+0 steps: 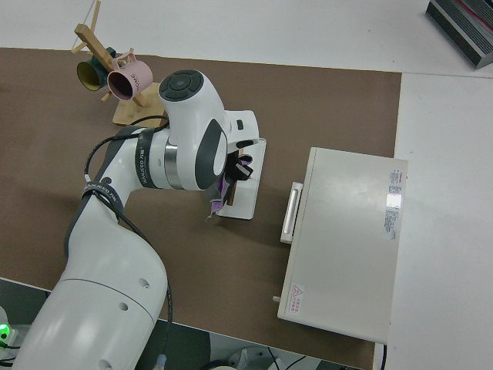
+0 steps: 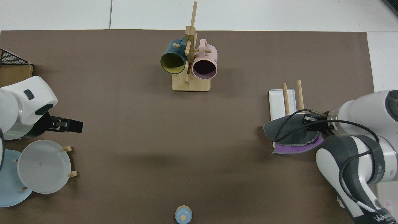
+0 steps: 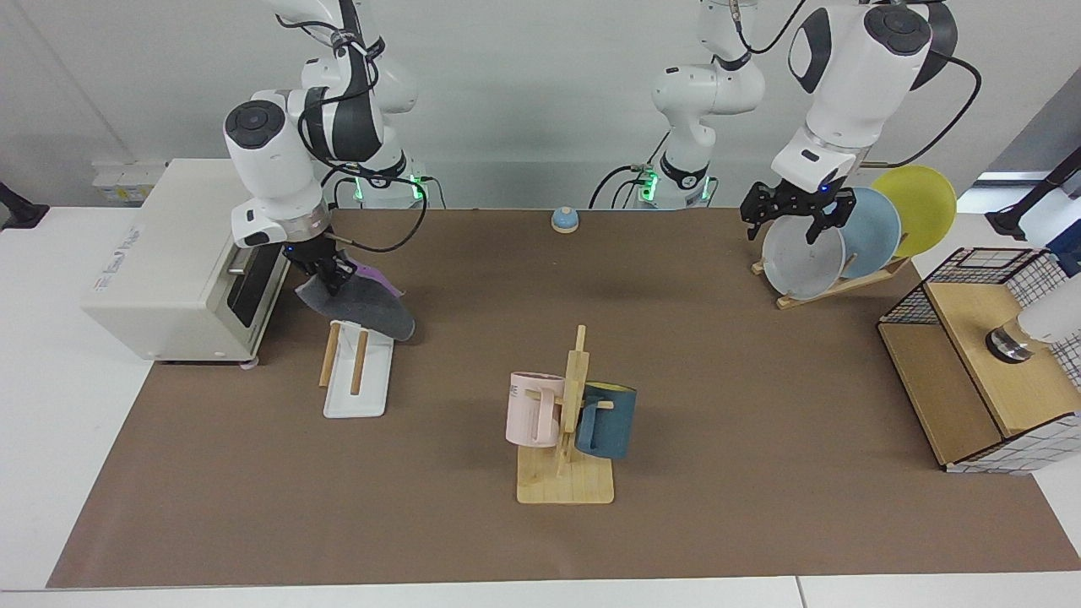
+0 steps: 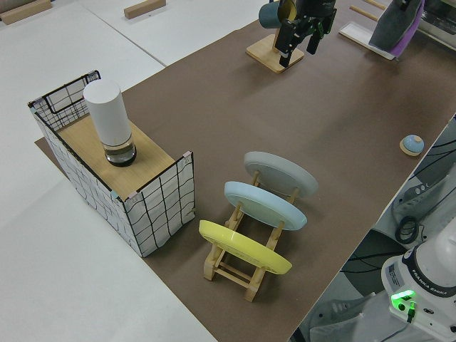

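Observation:
My right gripper (image 2: 314,125) is at the white drying stand (image 2: 278,100) with two wooden posts, holding a grey cloth (image 2: 289,130) with a purple cloth (image 2: 294,148) beneath it; its fingertips are mostly hidden by cloth and cables. My left gripper (image 2: 71,125) hangs above the plate rack at the near left, which holds a white plate (image 2: 44,166), a blue plate (image 2: 9,190) and a yellow plate (image 3: 917,198); the state of its fingers is hard to see.
A mug tree (image 2: 190,86) carries a teal mug (image 2: 170,59) and a pink mug (image 2: 209,59). A mesh shelf (image 2: 15,74) stands far left, a white appliance (image 1: 343,239) right. A small blue round object (image 2: 183,214) lies near the front edge; the middle is clear.

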